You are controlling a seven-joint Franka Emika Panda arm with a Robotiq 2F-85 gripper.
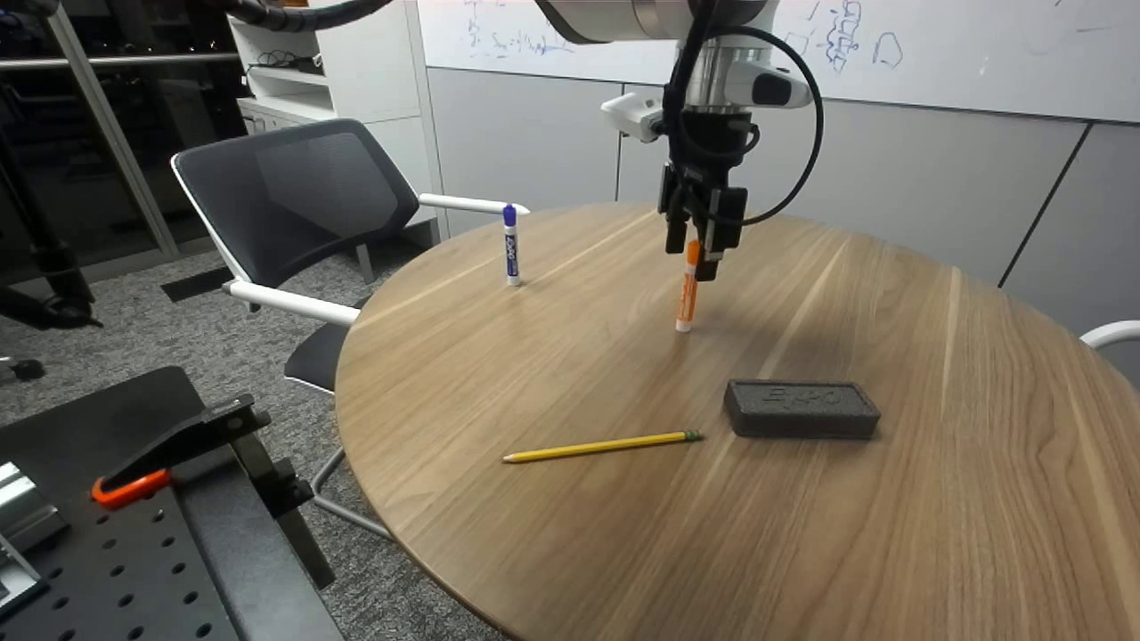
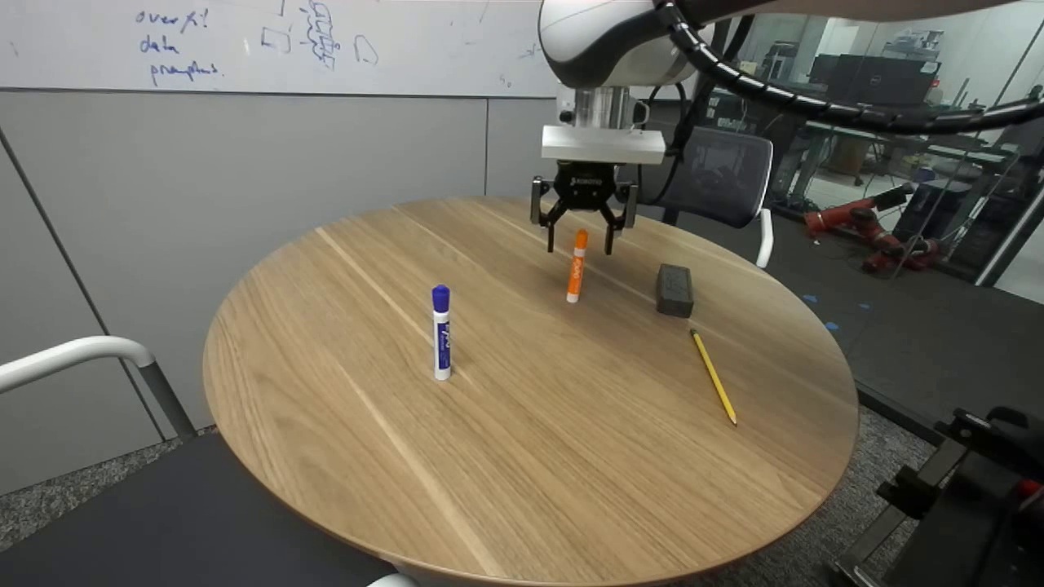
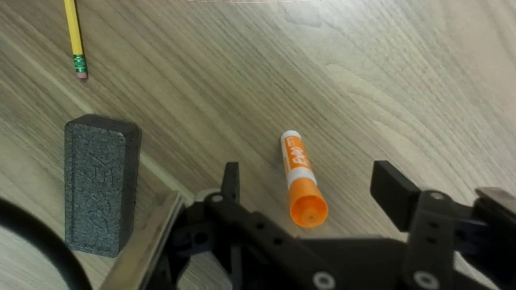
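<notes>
An orange marker (image 1: 687, 294) stands upright on the round wooden table, white end down and orange cap up. My gripper (image 2: 580, 240) is above it, fingers pointing down and spread to either side of the cap. Seen from the wrist, the orange marker (image 3: 300, 176) lies between the left finger and the right finger (image 3: 390, 193), with bare table showing on both sides of it. The fingers are open, and neither finger touches the marker in that view.
A blue-capped marker (image 2: 442, 334) also stands upright, well apart from the gripper. The dark eraser block (image 1: 802, 410) and a yellow pencil (image 1: 600, 447) lie on the table. Open wood (image 2: 548, 440) surrounds these things.
</notes>
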